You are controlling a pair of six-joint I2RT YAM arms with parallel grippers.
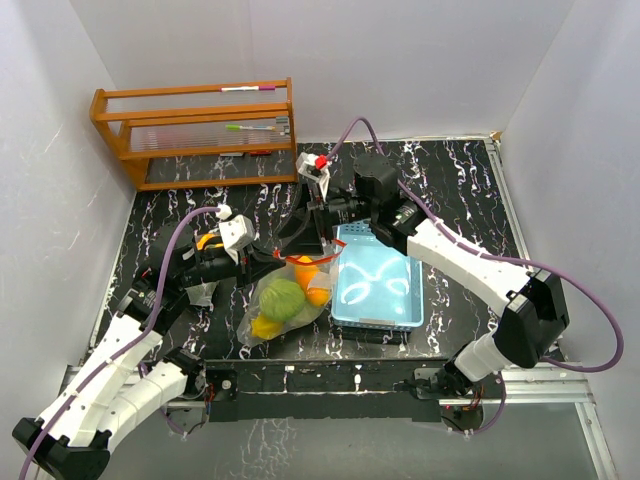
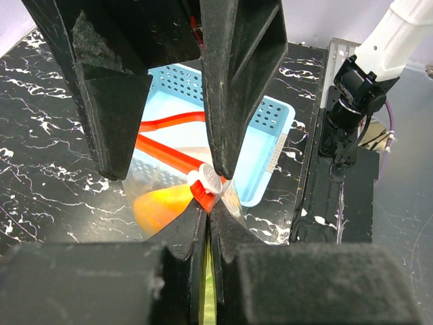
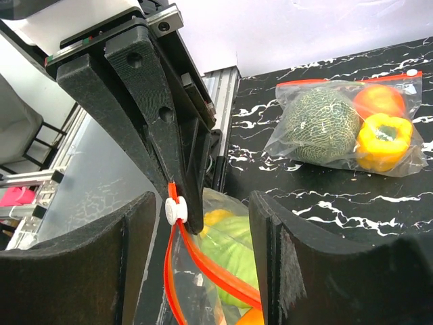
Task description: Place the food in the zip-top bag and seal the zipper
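A clear zip top bag (image 1: 261,302) with a red zipper rim hangs from my left gripper (image 1: 277,259), a green round food item (image 1: 282,300), yellow food (image 1: 266,326) and orange food (image 1: 318,296) inside it. In the right wrist view the left fingers (image 3: 192,196) are shut on the bag's corner, right beside the white slider (image 3: 176,210). The two strips of the red zipper (image 3: 223,276) spread apart from that slider. My right gripper is part open above the corner; its fingers (image 2: 225,88) stand around the slider without closing on it.
An empty light-blue basket (image 1: 378,322) stands right of the bag. Another zip bag with a netted melon (image 3: 322,126), a yellow pepper (image 3: 383,141) and an orange item lies on the dark table. A wooden rack (image 1: 138,156) stands at the back left.
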